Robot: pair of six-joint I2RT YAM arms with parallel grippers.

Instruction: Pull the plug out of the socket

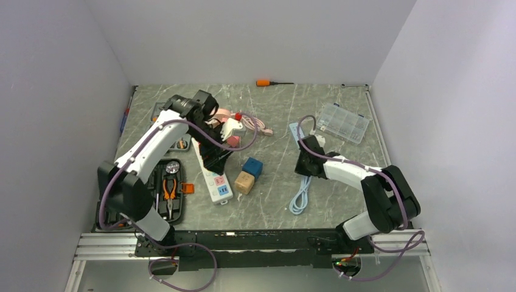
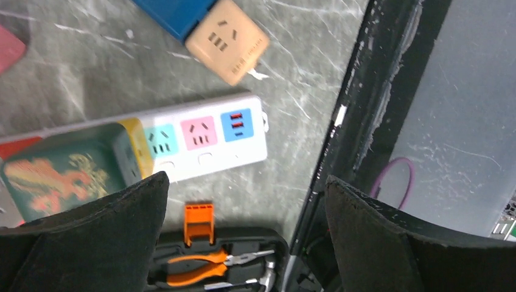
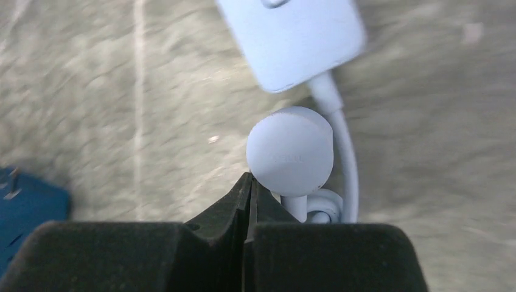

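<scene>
The white power strip [image 1: 218, 185] lies at left centre. In the left wrist view a dark green block-shaped plug [image 2: 67, 173] with a yellow part sits on it, left of the bare sockets [image 2: 199, 132]. My left gripper is over the strip with its fingers wide apart and nothing between them. On the right, my right gripper is shut beside the round pale-blue plug head [image 3: 291, 153]. The cable [image 3: 347, 164] passes behind that head to a pale-blue strip [image 3: 298, 36]. Whether the fingertips touch the plug or its cord is hidden.
A blue block [image 1: 252, 166] and a tan plug adapter [image 1: 244, 182] stand between the arms. An open tool case [image 1: 170, 190] lies left of the strip. At the back right is a clear box [image 1: 344, 121]. The pale-blue strip and its coiled cord lie on the table around the right gripper.
</scene>
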